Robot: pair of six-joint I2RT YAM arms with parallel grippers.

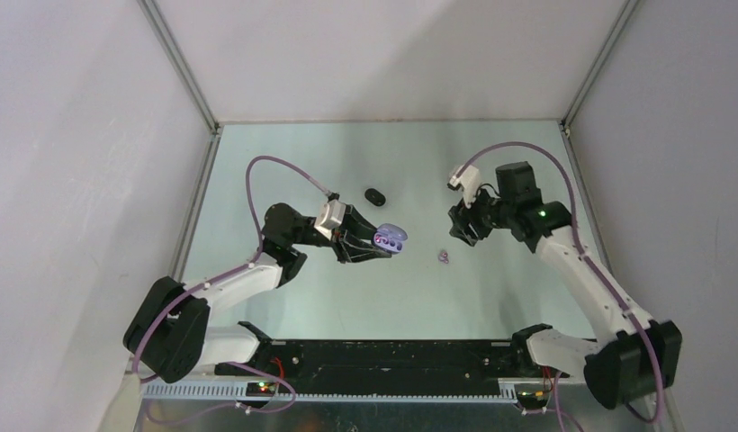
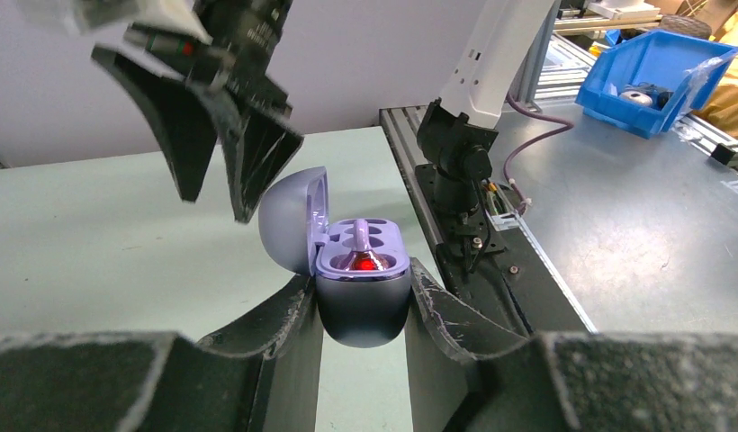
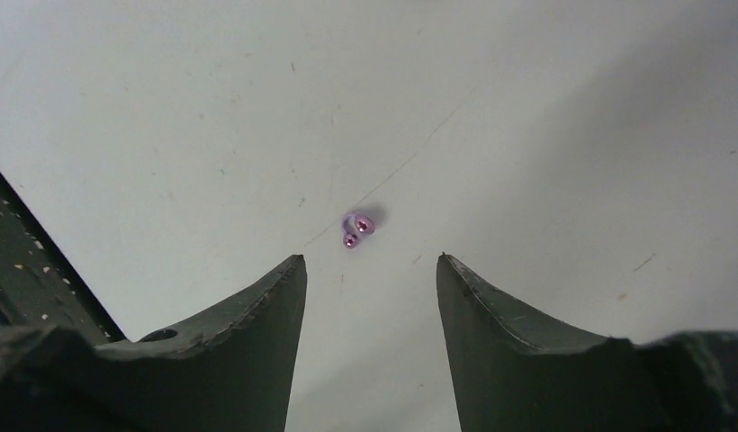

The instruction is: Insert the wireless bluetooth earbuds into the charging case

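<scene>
The purple charging case (image 1: 389, 239) is gripped by its base in my left gripper (image 1: 382, 245), off the table. In the left wrist view its rounded lid (image 2: 293, 220) is flipped back, and a red light glows in the case well (image 2: 365, 262); an earbud sits in there. A small purple earbud (image 1: 444, 256) lies on the table to the right of the case. Over the table, up and right of that earbud in the top view, my right gripper (image 1: 465, 238) stands open and empty. From the right wrist view, the earbud (image 3: 357, 229) appears ahead of the parted fingertips, not touching them.
A small black oval object (image 1: 374, 196) lies behind the case. The pale table (image 1: 347, 301) is otherwise clear. A black rail (image 1: 392, 364) runs along its front edge, and walls rise at both sides and the back.
</scene>
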